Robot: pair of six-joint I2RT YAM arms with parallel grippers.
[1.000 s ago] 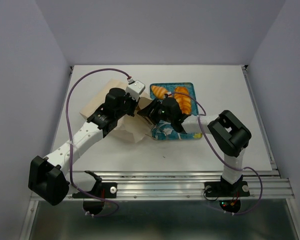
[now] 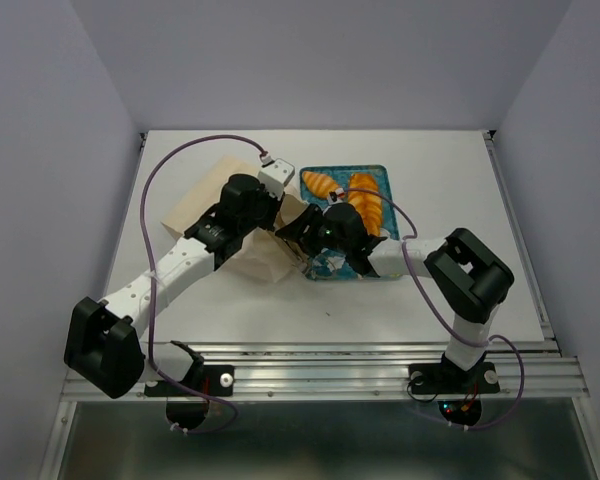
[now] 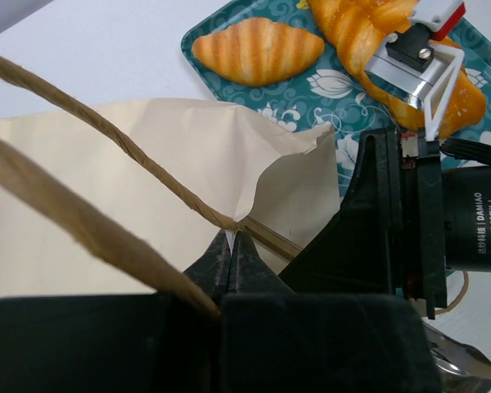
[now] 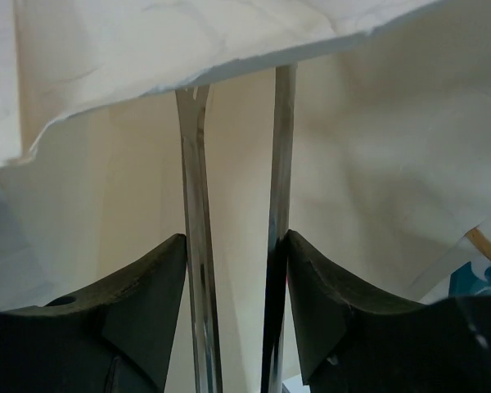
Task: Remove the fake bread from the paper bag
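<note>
The paper bag (image 2: 260, 256) lies on its side left of centre, with its mouth toward the tray. In the left wrist view, my left gripper is shut at the bag's rim, where the paper and a twisted handle (image 3: 139, 151) meet its tips. Metal tongs (image 4: 198, 246) reach into the bag, their two arms spread apart. My right gripper is open around them, a finger against each arm. No bread can be made out inside the dim bag. A small bread (image 3: 258, 51) and a larger braided loaf (image 2: 364, 205) lie on the tray.
The teal patterned tray (image 2: 382, 178) stands right beside the bag mouth, partly under my right arm. White table (image 2: 440, 180) is clear at the right and at the front. Both grippers are close together at the bag mouth.
Over the last second my right gripper shifted slightly toward the front. The left arm crept slightly right, staying at the bag's rim. Both breads on the tray stayed put.
</note>
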